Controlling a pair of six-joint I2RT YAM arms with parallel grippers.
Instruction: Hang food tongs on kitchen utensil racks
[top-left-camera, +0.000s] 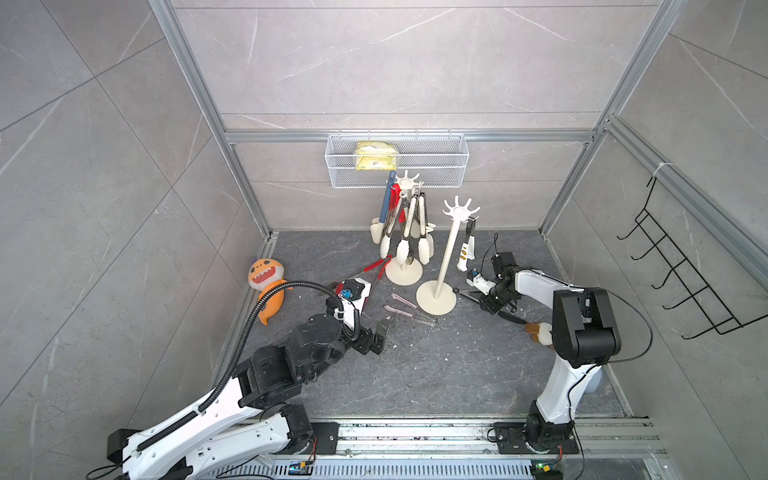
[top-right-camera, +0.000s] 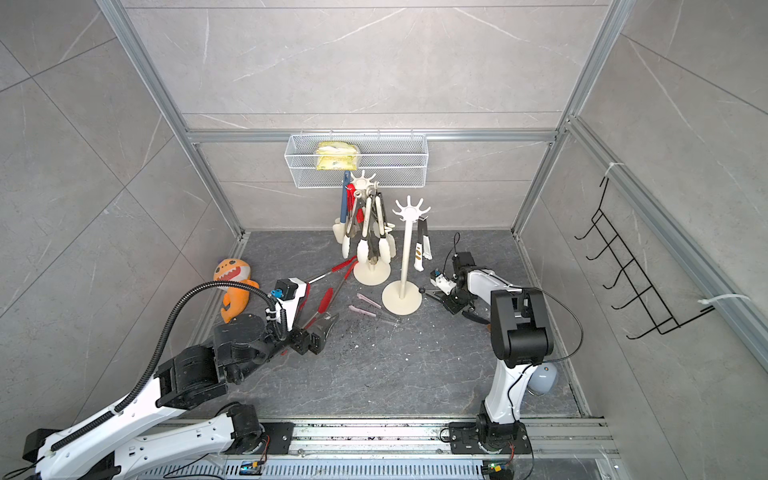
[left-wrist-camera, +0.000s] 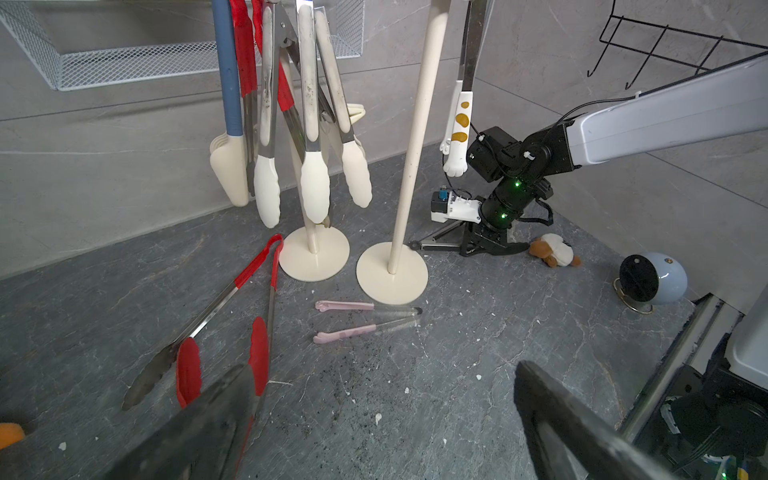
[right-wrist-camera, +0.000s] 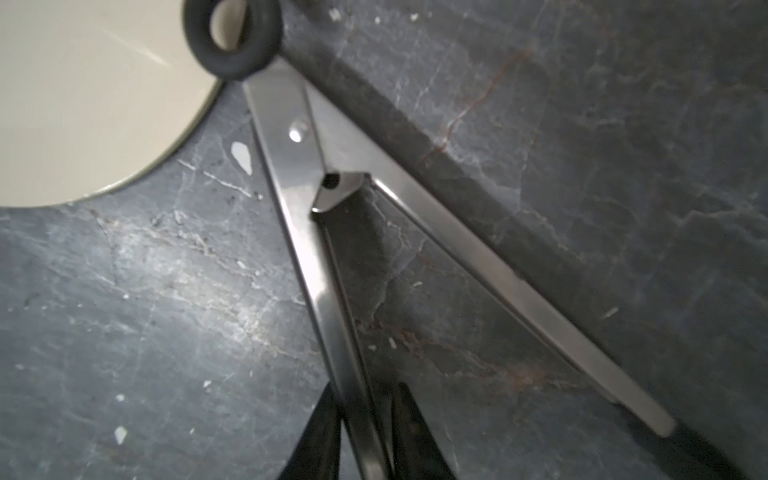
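Observation:
Metal tongs with a black ring (right-wrist-camera: 232, 36) lie spread on the floor, the ring over the edge of the cream stand's base (right-wrist-camera: 72, 104). My right gripper straddles one leg of these tongs (right-wrist-camera: 320, 272); a narrow gap shows beside the leg. The other leg (right-wrist-camera: 512, 304) splays away. Above, the stand's hook crown (top-left-camera: 460, 210) has most hooks bare; one pair of paw-handled tongs (top-left-camera: 465, 244) hangs from it. My left gripper is open and empty, short of red tongs (left-wrist-camera: 257, 352) and pink tongs (left-wrist-camera: 348, 332) on the floor.
A second stand (top-left-camera: 404, 273) behind is crowded with hanging utensils. An orange plush (top-left-camera: 272, 292) lies at left, a brown-white toy (left-wrist-camera: 553, 250) at right. The black hook rack (top-left-camera: 696, 280) hangs on the right wall. Front-middle floor is clear.

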